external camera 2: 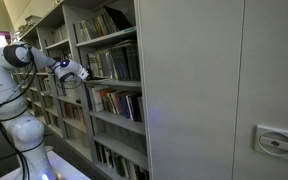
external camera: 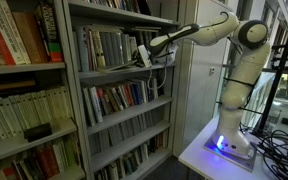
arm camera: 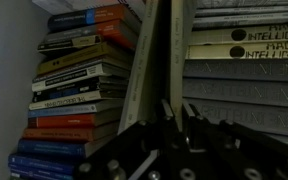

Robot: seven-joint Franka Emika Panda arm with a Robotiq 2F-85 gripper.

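Observation:
In the wrist view, a thin pale book [arm camera: 176,60] stands on edge between the fingers of my gripper, which is shut on it. The fingertips lie close together near its lower end. A second pale book [arm camera: 142,75] leans just to its left, apart from the fingers. From outside, my gripper [external camera: 144,56] is at an upper shelf of the grey bookcase, and in the other exterior view my gripper [external camera 2: 85,73] reaches in at the same height. The held book is too small to make out there.
Left in the wrist view is a stack of books [arm camera: 79,95]; grey and cream volumes [arm camera: 244,70] fill the right. Shelf boards [external camera: 114,73] run close below the gripper. A white table [external camera: 209,160] carries the arm's base.

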